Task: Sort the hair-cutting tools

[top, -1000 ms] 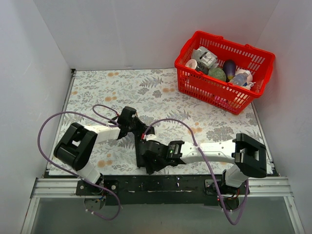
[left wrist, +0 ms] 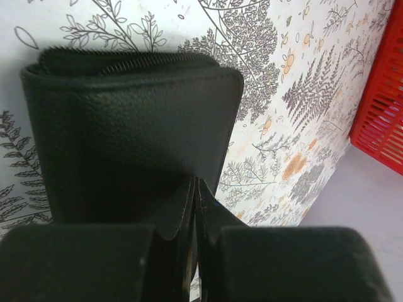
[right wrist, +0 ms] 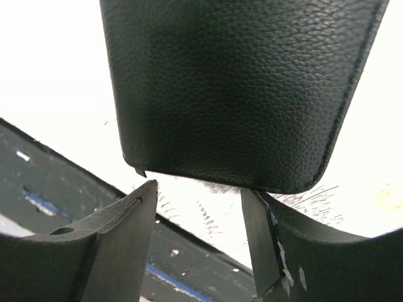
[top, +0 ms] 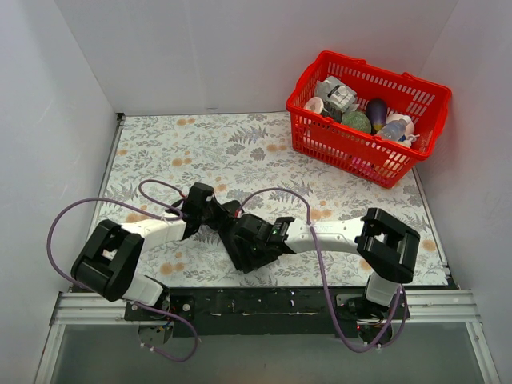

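Note:
A black leather-like case (top: 228, 242) lies at a slant near the table's front, partly covered by both grippers in the top view. Its zipped opening and broad smooth face fill much of the left wrist view, where the case (left wrist: 126, 138) has my left gripper over its right side. That gripper is shut, and nothing shows between its fingertips. In the right wrist view the lower edge of the case (right wrist: 239, 94) lies just ahead of my right gripper, which stands open with its fingers apart. No hair cutting tools can be seen.
A red basket (top: 360, 148) holding several mixed objects stands at the back right. The patterned tabletop (top: 160, 152) is clear at the back left and in the middle. Purple cables loop over both arms.
The case has turned from nearly straight to slanted. My left gripper has shifted left and toward the front, while the right one has moved a little toward the back.

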